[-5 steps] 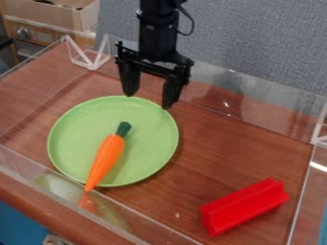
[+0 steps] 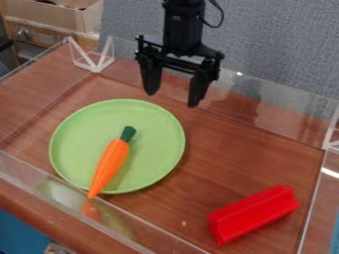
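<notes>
My black gripper (image 2: 173,81) hangs open above the back of the wooden table, just behind the green plate, with nothing between its fingers. An orange toy carrot (image 2: 109,166) with a dark green top lies diagonally on the green plate (image 2: 159,149), its narrow end reaching over the plate's near-left edge. A red rectangular block (image 2: 253,214) lies on the table at the front right, apart from the plate.
Clear low walls edge the wooden table (image 2: 241,157), with white brackets at the back left and right. A cardboard box (image 2: 54,15) stands beyond the back-left corner. The table's middle right is clear.
The gripper has shifted right and a little upward in the view over the last second. The carrot, plate and red block have not moved.
</notes>
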